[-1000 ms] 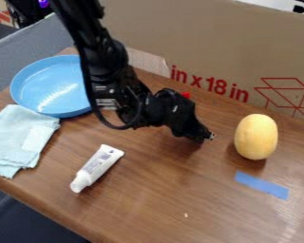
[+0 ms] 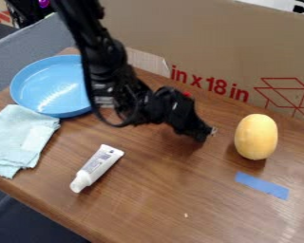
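The black arm reaches down from the top left to the middle of the table, where my gripper (image 2: 200, 133) is low over the wood, left of a yellow potato-like object (image 2: 255, 137). Its fingertips are small and dark, and I cannot make out anything held between them. A small red item (image 2: 188, 95) is partly hidden behind the arm. A white tube (image 2: 96, 169) lies in front, to the lower left.
A blue plate (image 2: 46, 87) and a folded pale cloth (image 2: 20, 140) are on the left. A cardboard box (image 2: 231, 52) walls the back. A blue tape strip (image 2: 260, 186) lies at the right; the front middle is clear.
The arm has shifted very slightly, with a little less of the red item behind it showing. The objects on the table are where they were.
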